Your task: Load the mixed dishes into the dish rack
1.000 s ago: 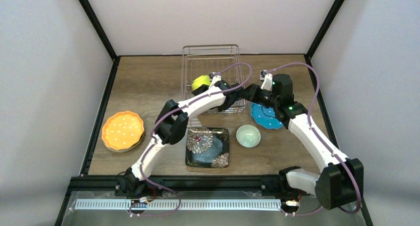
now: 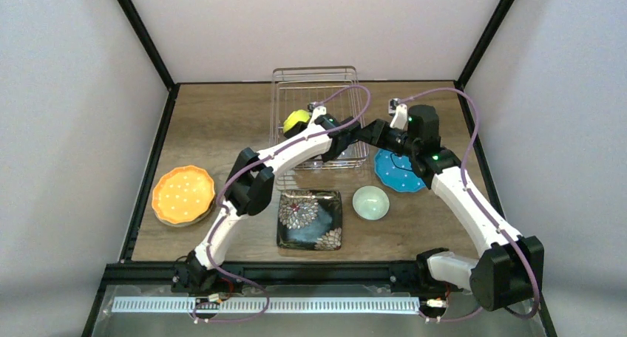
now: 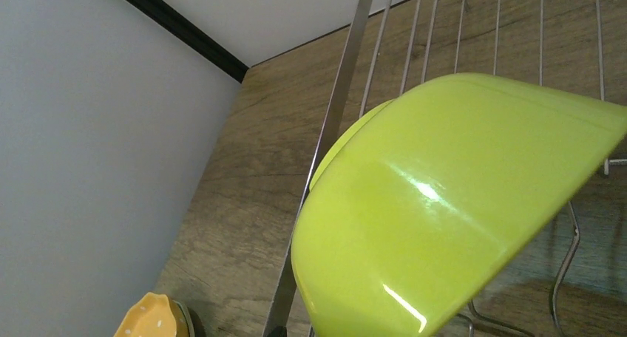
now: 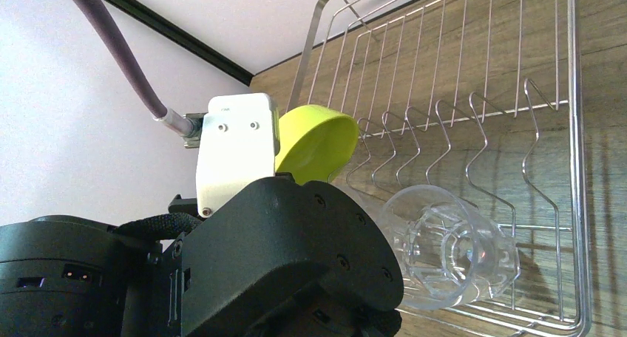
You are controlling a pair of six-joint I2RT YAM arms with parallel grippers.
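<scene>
A yellow-green bowl (image 3: 458, 189) stands tilted at the left side of the wire dish rack, with my left gripper (image 2: 294, 130) against it; in the left wrist view the bowl hides the fingers. A clear cup (image 4: 451, 248) lies on its side in the rack. My right gripper (image 2: 364, 134) is beside the left wrist at the rack's right side; the left arm's housing fills much of the right wrist view, and neither gripper's fingers show clearly.
An orange plate (image 2: 183, 193) on another dish sits at the left. A dark square plate (image 2: 309, 219), a pale green bowl (image 2: 370, 202) and a blue plate (image 2: 397, 176) stand before and right of the rack.
Over the last second both arms have moved slightly toward the back, the yellow bowl moving a little with the left one.
</scene>
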